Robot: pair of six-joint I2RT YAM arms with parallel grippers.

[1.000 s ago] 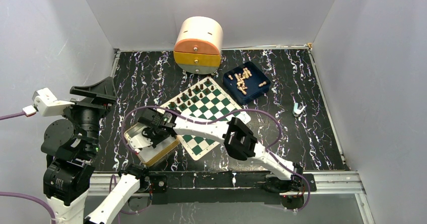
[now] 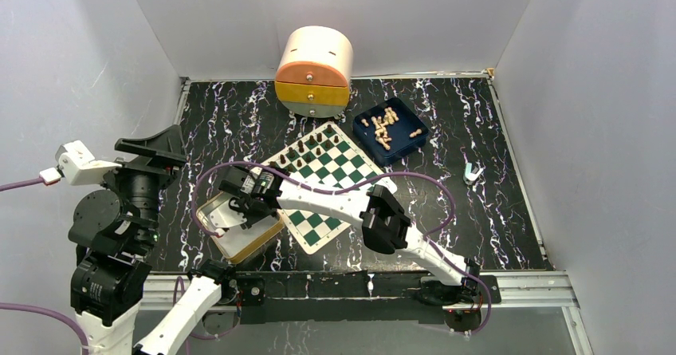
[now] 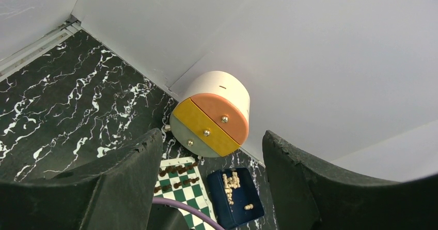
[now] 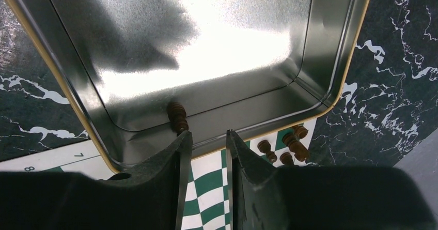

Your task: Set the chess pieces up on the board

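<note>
The chessboard [image 2: 347, 163] lies mid-table with dark brown pieces [image 2: 319, 137] standing along its far-left side. A metal tray [image 2: 256, 250] with a gold rim sits at the board's near-left; one brown piece [image 4: 177, 114] lies inside it by the wall. My right gripper is open over the tray, its left fingertip close to that piece, which is partly hidden by it. Pale pieces lie in a navy bin [image 2: 384, 155] at the back right. My left gripper is raised at the left side, open and empty, facing the back of the table.
A small drawer cabinet [image 2: 313, 64] stands at the back centre. A small pale object [image 2: 472, 175] lies at the right. The table's far-left and right areas are mostly clear. Grey walls enclose three sides.
The right arm has shifted slightly upward in the top view over the tray. The left gripper has moved very slightly. The board and pieces look unchanged.
</note>
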